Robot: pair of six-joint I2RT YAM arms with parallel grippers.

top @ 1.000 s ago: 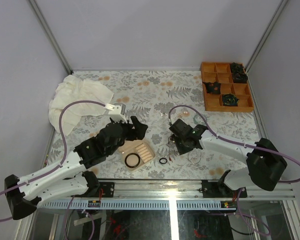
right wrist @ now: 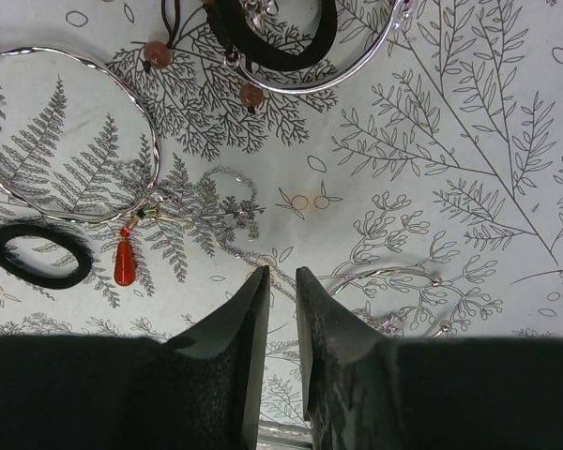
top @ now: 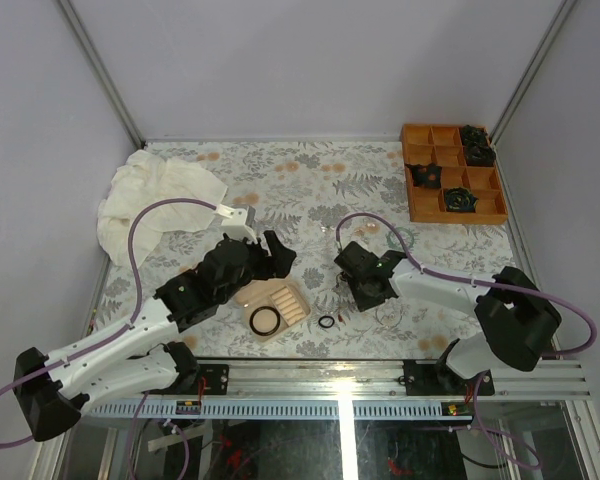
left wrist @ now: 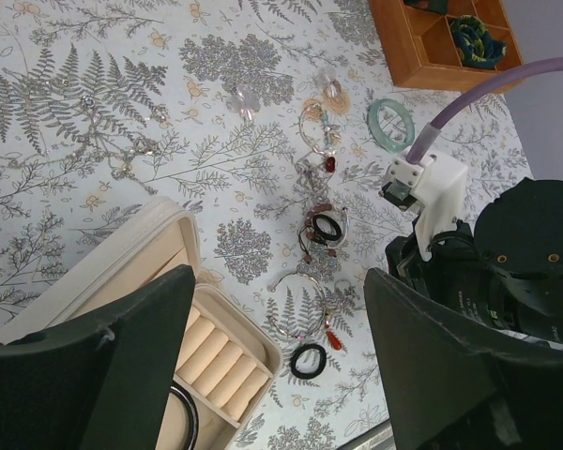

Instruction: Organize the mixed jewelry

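Mixed jewelry lies on the floral mat: a silver bangle with a red drop pendant (right wrist: 125,262), a black hair tie (left wrist: 307,362), black bands with beads (right wrist: 275,56), thin chains and an open bangle (right wrist: 394,271). My right gripper hangs low over a silver chain, its fingertips slightly apart; whether anything is between them is unclear. My left gripper (top: 278,255) stands open over the beige jewelry box (left wrist: 210,347), which holds a large black ring (top: 264,320).
A wooden compartment tray (top: 427,210) with dark pouches stands at back right. A white cloth (top: 140,205) lies at back left. A green bangle (left wrist: 374,122) lies near the tray. The back middle of the mat is mostly clear.
My left arm has shifted slightly right. The right arm has shifted slightly downward over the last second.
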